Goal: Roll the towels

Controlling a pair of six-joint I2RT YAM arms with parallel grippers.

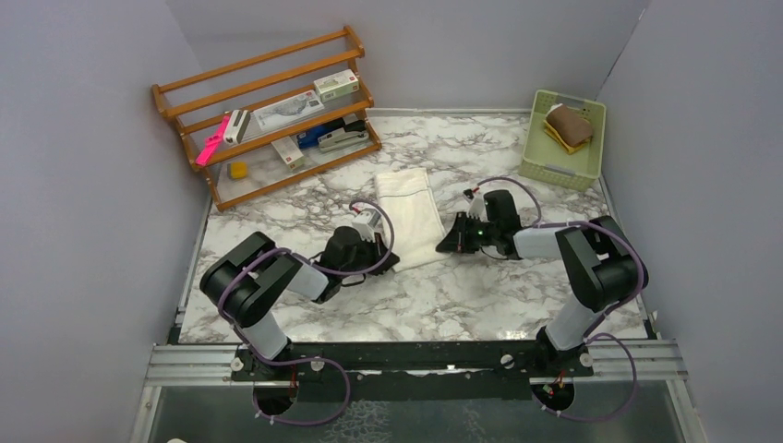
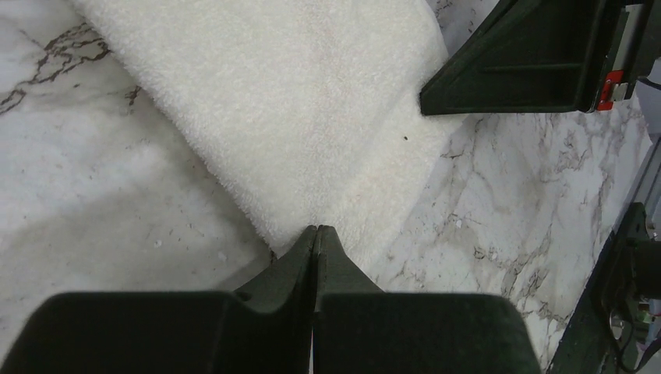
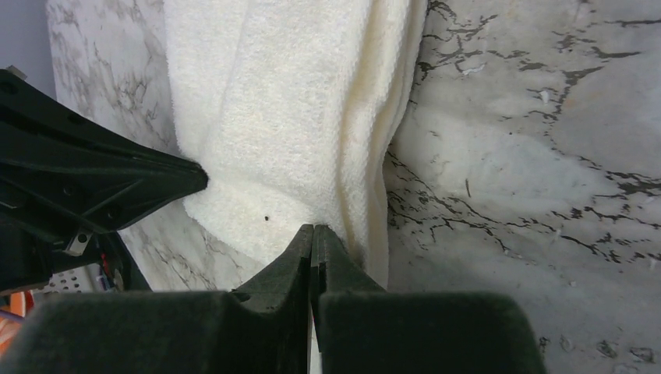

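Observation:
A cream towel (image 1: 411,203), folded into a long strip, lies in the middle of the table, slightly slanted. At its near left corner my left gripper is shut, its tips down on the cloth. The tips of my right gripper, shut too, touch the near right corner, where the long edge (image 3: 365,156) shows stacked folds. Whether any cloth is pinched between either pair of fingers is not visible. The towel's near end passes underneath both grippers and is partly hidden by them.
A green basket (image 1: 526,159) with folded brown and yellow cloths stands at the back right. At the back left is a wooden rack (image 1: 249,90) holding boxes and staplers. Bare marble table (image 1: 425,309) lies in front of the towel.

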